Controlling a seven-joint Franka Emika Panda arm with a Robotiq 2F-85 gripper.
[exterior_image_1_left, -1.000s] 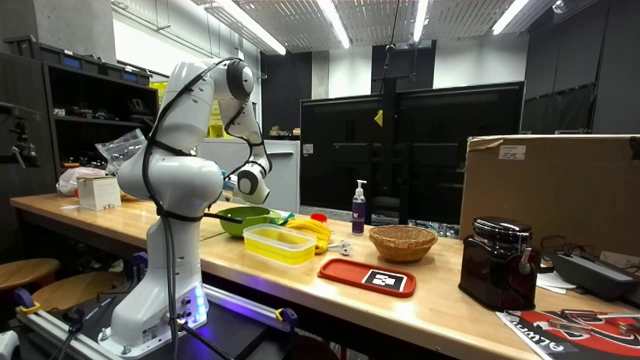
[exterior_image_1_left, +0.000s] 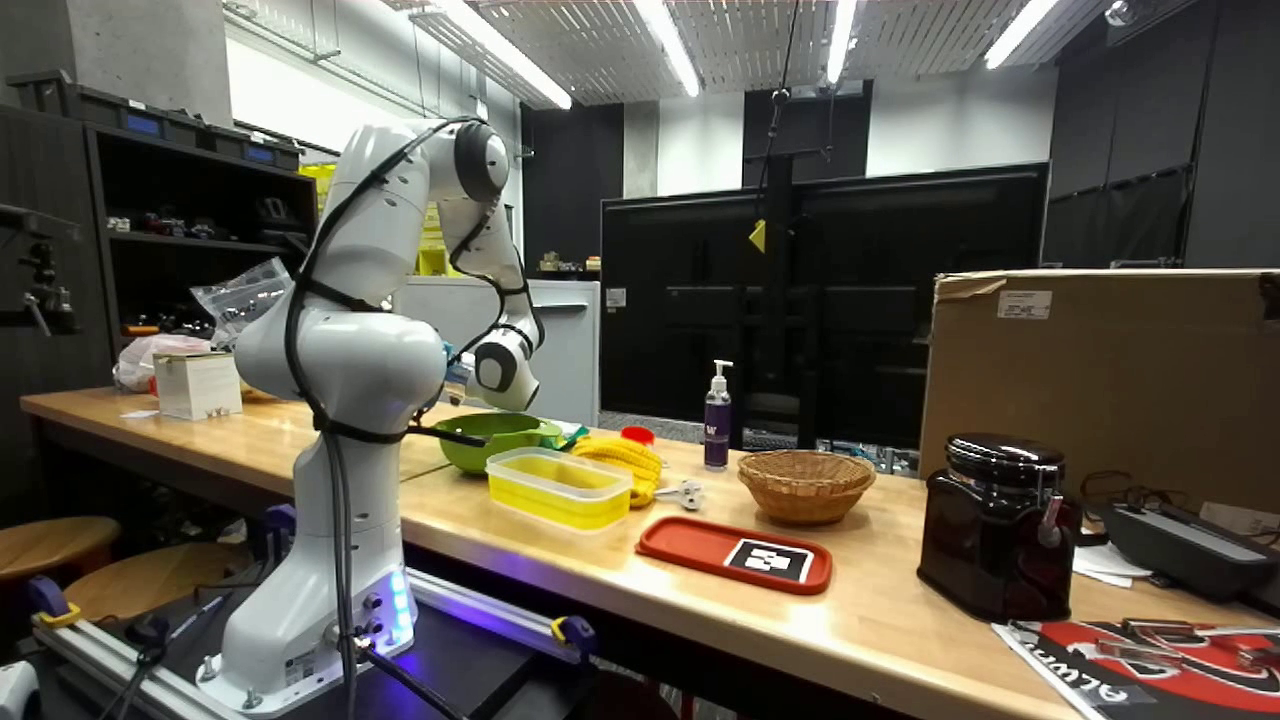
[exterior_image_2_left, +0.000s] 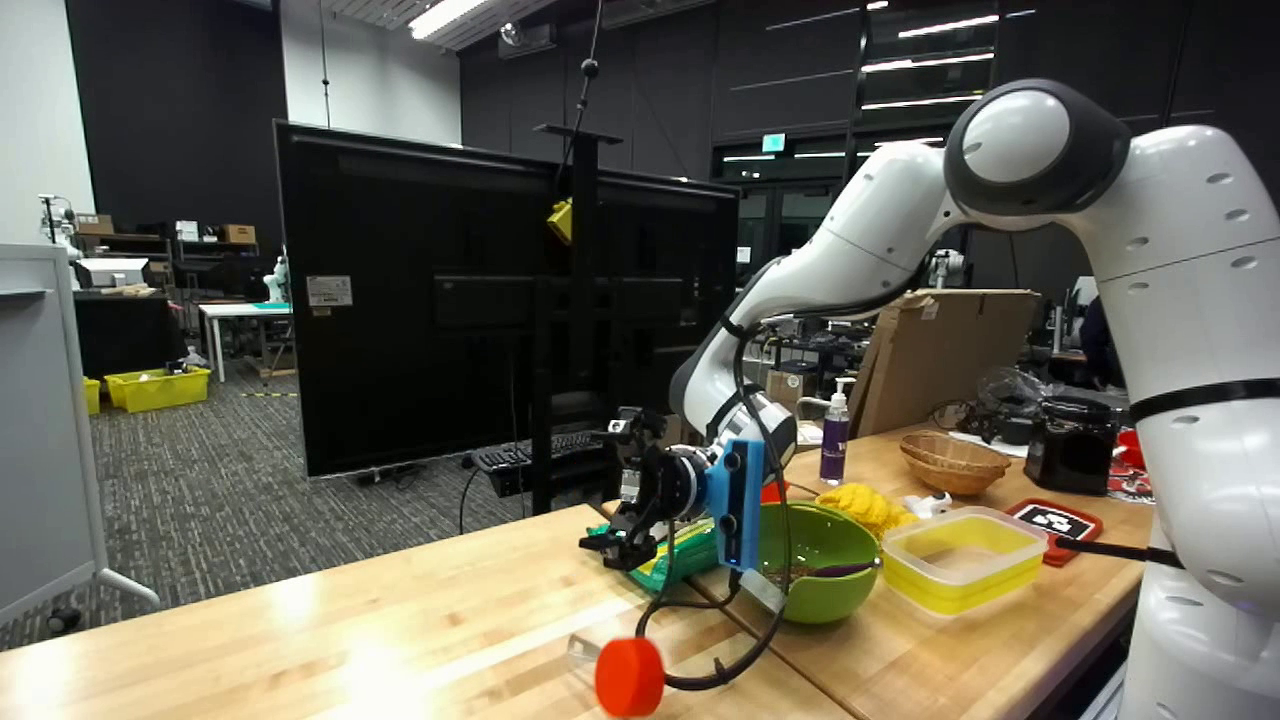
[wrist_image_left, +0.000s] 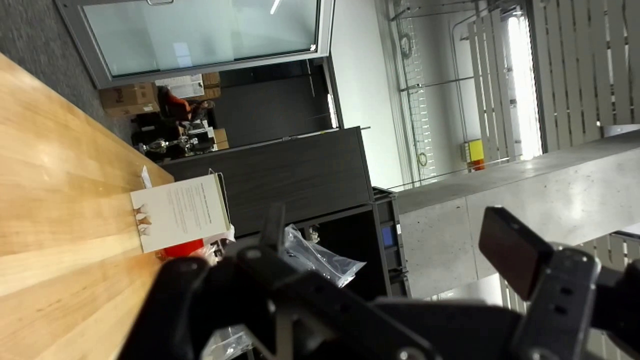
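Note:
My gripper (exterior_image_2_left: 609, 486) is open in exterior view 2, pointing left above the table, with nothing between its fingers. In the wrist view, the fingers (wrist_image_left: 516, 255) stand wide apart, and beyond them are shelves and a wall. Just right of the gripper is a green bowl (exterior_image_2_left: 825, 596) with brown contents and a dark-handled utensil. A green and yellow packet (exterior_image_2_left: 684, 556) lies beneath the wrist. Beside the bowl stands a clear yellowish tub (exterior_image_2_left: 960, 588), with a yellow cloth-like bundle (exterior_image_2_left: 866, 505) behind it. A red-orange round lid (exterior_image_2_left: 629, 676) is near the front.
A red tray (exterior_image_1_left: 684, 542), wicker basket (exterior_image_1_left: 806, 486), purple pump bottle (exterior_image_1_left: 717, 422) and black jar (exterior_image_1_left: 998, 528) occupy the other end. A white box (wrist_image_left: 180, 213) stands on the table in the wrist view. The left tabletop (exterior_image_2_left: 300, 636) is mostly clear. A cable hangs by the wrist.

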